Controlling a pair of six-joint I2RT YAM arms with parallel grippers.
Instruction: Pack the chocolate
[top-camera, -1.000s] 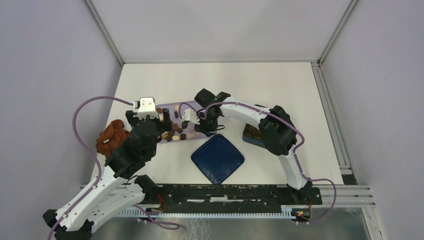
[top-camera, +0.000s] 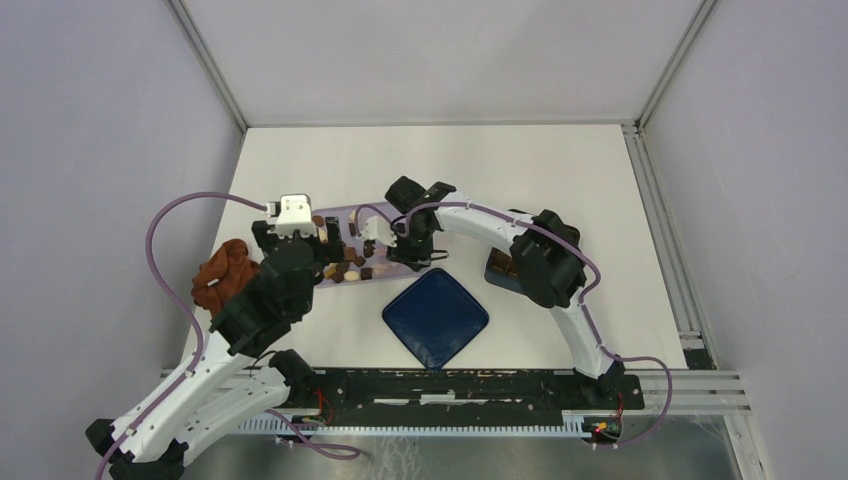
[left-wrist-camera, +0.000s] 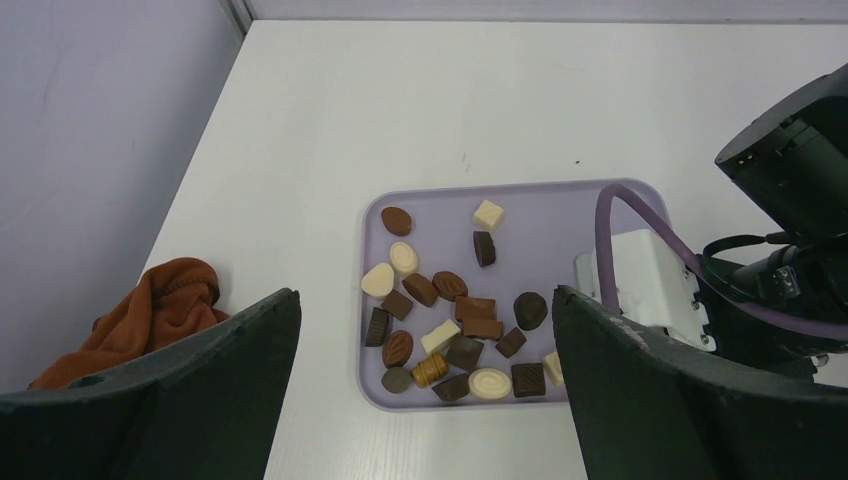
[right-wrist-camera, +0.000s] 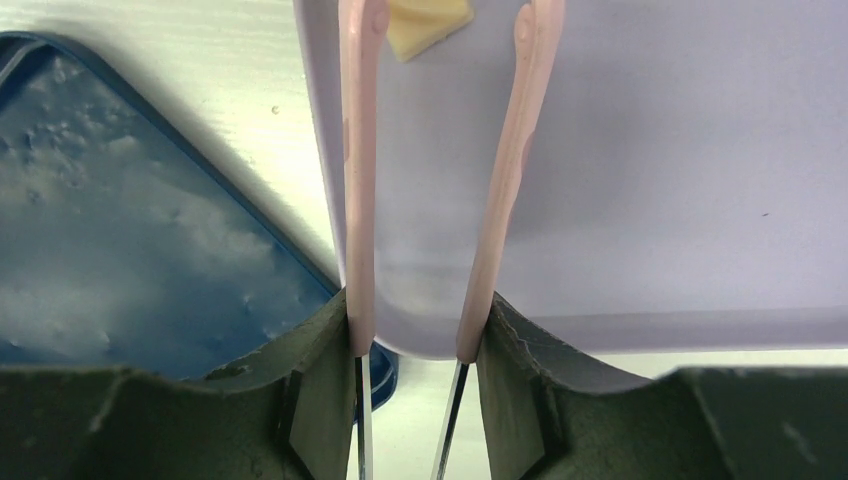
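Observation:
Several brown and cream chocolates lie loose in a lilac tray (left-wrist-camera: 540, 225), mostly in its left and front parts in the left wrist view. My right gripper is over the tray; its pink fingers (right-wrist-camera: 359, 200) stand apart. A cream chocolate (right-wrist-camera: 428, 28) shows between them near the tips, closer to the left finger, with a gap on its right. Open and empty, my left gripper hangs high above the table, left of the tray in the top view. A dark box (top-camera: 505, 270) with brown chocolates in it sits partly hidden under the right arm.
A dark blue lid (top-camera: 435, 318) lies turned on the table in front of the lilac tray. At the left edge is a crumpled brown cloth (top-camera: 224, 275). The back of the table and its right side are clear.
Over the last second my right gripper has moved a little left, still over the tray. The left arm has not moved.

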